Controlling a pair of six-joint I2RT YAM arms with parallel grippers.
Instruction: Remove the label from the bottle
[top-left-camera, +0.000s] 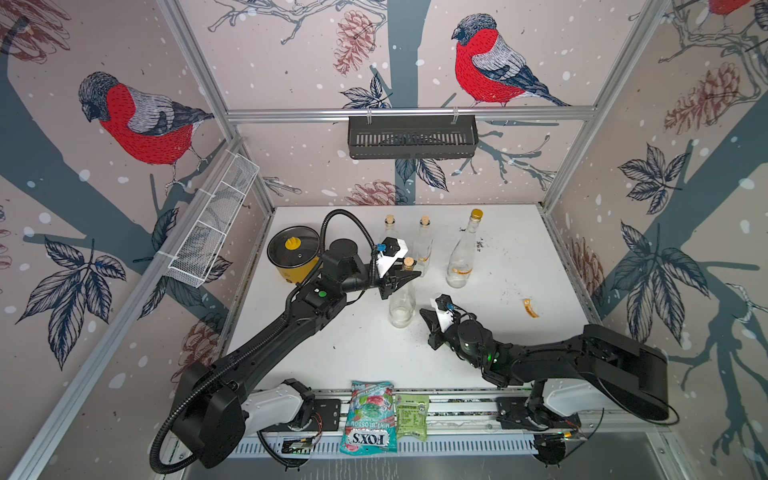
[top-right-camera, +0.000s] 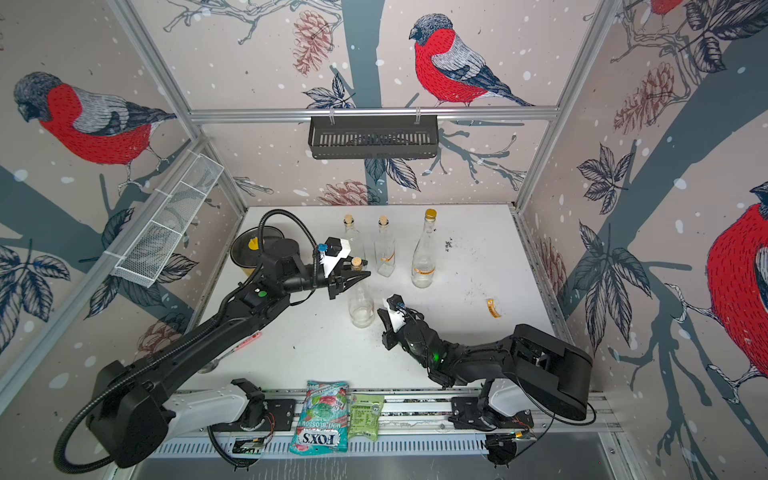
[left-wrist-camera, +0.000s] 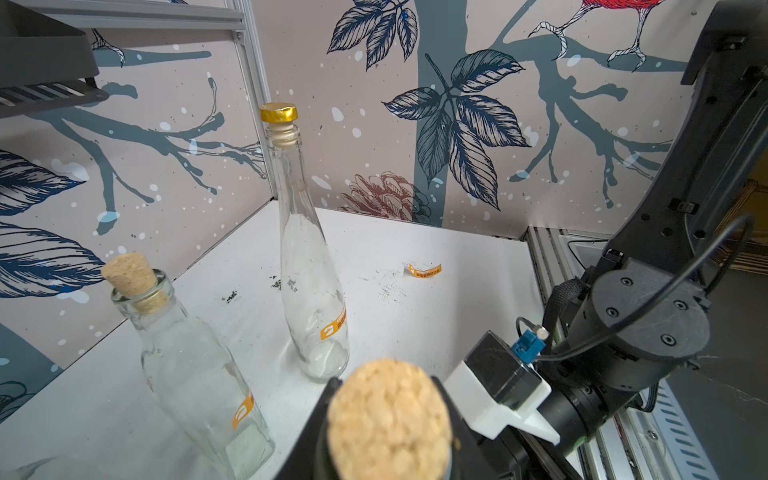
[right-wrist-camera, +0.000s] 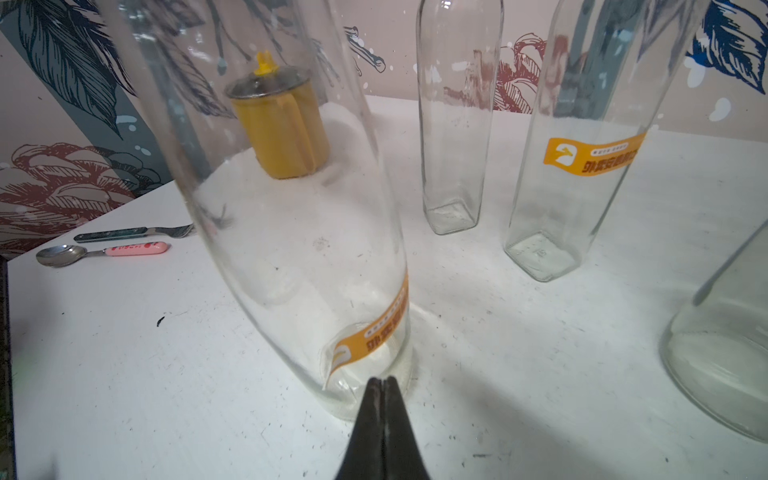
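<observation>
A clear bottle (top-left-camera: 401, 308) with a cork stands front centre, my left gripper (top-left-camera: 406, 272) shut on its neck; the cork (left-wrist-camera: 388, 424) fills the bottom of the left wrist view. In the right wrist view an orange label (right-wrist-camera: 368, 332) runs low on this bottle, its left end apparently curling away. My right gripper is shut with nothing visible between its fingertips, low beside the bottle, pointing at the label's area.
Several other bottles stand behind, including a gold-capped one (top-left-camera: 460, 264). A yellow pot (top-left-camera: 288, 268) is back left, cutlery (right-wrist-camera: 136, 249) lies left, a loose orange strip (top-left-camera: 529, 308) lies right.
</observation>
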